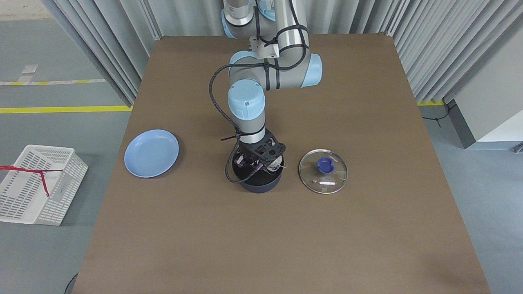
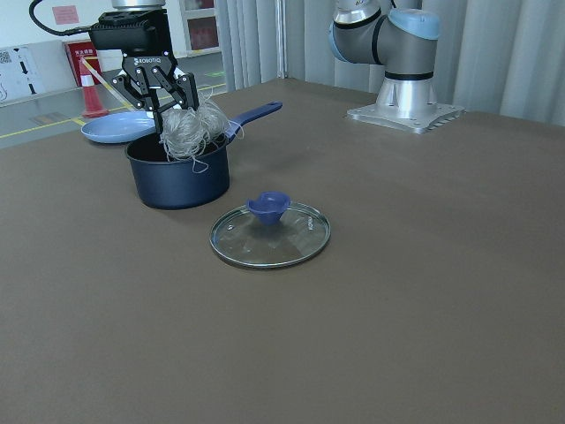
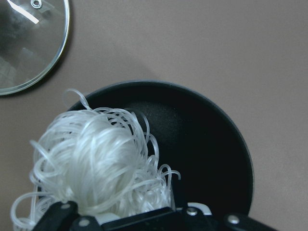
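Note:
A dark blue pot (image 2: 181, 181) with a long handle stands mid-table. A clump of white noodles (image 2: 190, 134) hangs at my gripper over the pot, mostly above the rim, as the wrist view (image 3: 98, 159) also shows. My gripper (image 2: 159, 106) is over the pot at the noodles; whether its fingers are shut on them is unclear, as the clump hides the tips. A glass lid (image 1: 323, 176) with a blue knob lies right of the pot in the front view. A blue plate (image 1: 150, 152) lies to the left.
The brown table (image 1: 274, 240) is clear in front of and around these things. My arm's base (image 2: 406, 110) stands behind. A white basket (image 1: 59, 191) is on the floor off the table's left side.

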